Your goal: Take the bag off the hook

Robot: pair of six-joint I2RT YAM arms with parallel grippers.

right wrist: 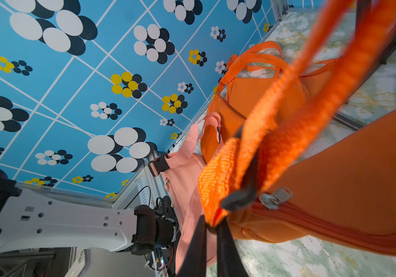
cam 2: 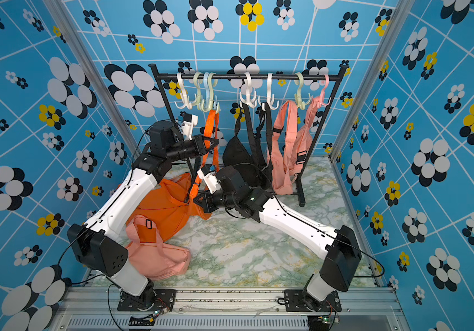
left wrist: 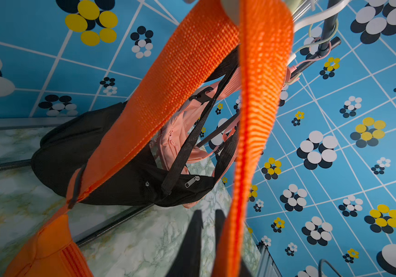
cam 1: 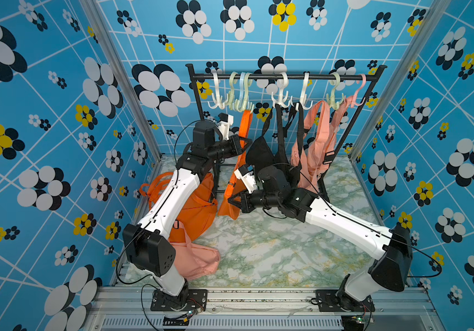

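Observation:
An orange bag [cam 1: 228, 204] hangs by long straps [cam 2: 210, 124] from the hooks [cam 1: 243, 93] at the rack's left side. My left gripper is at the upper strap, one strap [left wrist: 257, 92] passing by its blurred fingers; whether it grips cannot be told. Lower down, my right gripper is at the orange strap's buckle end [right wrist: 218, 180], fingertips against or around it; its grip is unclear.
Black [cam 1: 261, 154] and pink bags [cam 1: 319, 149] hang to the right on the rack [cam 1: 363, 110]. More orange [cam 2: 159, 204] and pink bags [cam 2: 159, 259] lie on the marble floor at left. The front right floor is clear.

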